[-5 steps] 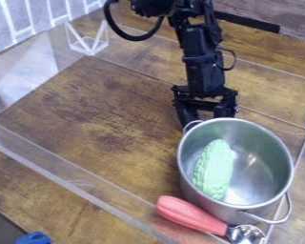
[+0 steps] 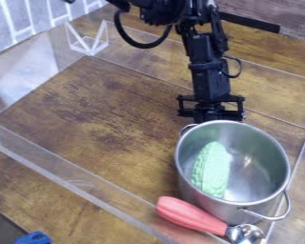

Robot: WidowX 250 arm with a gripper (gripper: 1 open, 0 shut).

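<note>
My gripper [image 2: 212, 111] points straight down just behind the rim of a steel pot [image 2: 257, 162] on the right. Its fingertips are dark and partly hidden by the pot; it looks shut, with nothing visible between the fingers. A pale green corn-shaped object [image 2: 210, 170] lies inside the pot on its left side. A red-handled utensil [image 2: 191, 215] with a metal end lies along the front of the pot.
The wooden table [image 2: 85, 124] is clear to the left, bordered by transparent walls. A white rack [image 2: 22, 24] stands at the back left, and a blue object [image 2: 33, 237] sits at the bottom left corner.
The pot has shifted slightly left and down in the view, and my gripper has moved slightly, a little to the right and downward. The pot's contents look the same.
</note>
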